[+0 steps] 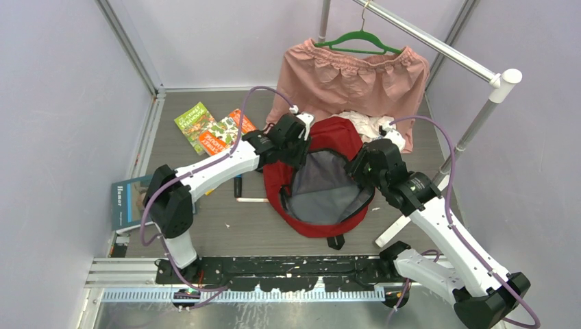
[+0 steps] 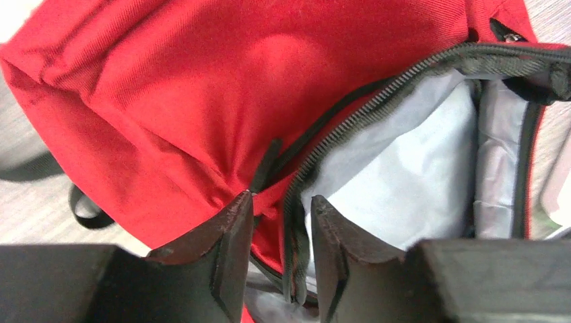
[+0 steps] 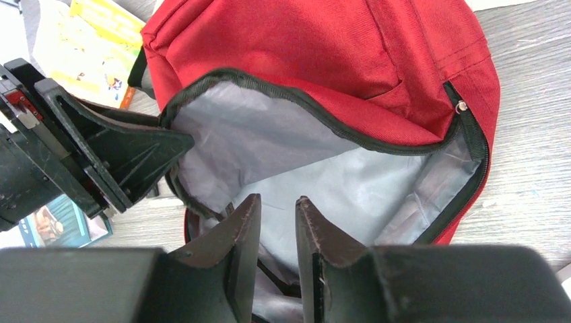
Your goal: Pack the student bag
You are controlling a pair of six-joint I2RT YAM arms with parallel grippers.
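The red backpack [image 1: 322,226] lies open with its grey lining [image 3: 316,195] showing. In the top view my left gripper [image 1: 298,161] is over the bag's left rim; in its wrist view the fingertips [image 2: 281,198] are parted either side of the dark zippered edge [image 2: 360,114], and contact is unclear. My right gripper [image 1: 353,168] is over the bag's right part; in its wrist view the fingertips [image 3: 277,202] stand a little apart over the lining, and anything held between them is hard to make out.
Orange and green booklets [image 1: 195,123] and a blue book [image 1: 127,202] lie at the left. Pink shorts [image 1: 349,82] hang at the back, with white cloth [image 1: 366,123] below. A rack post [image 1: 473,130] stands at the right.
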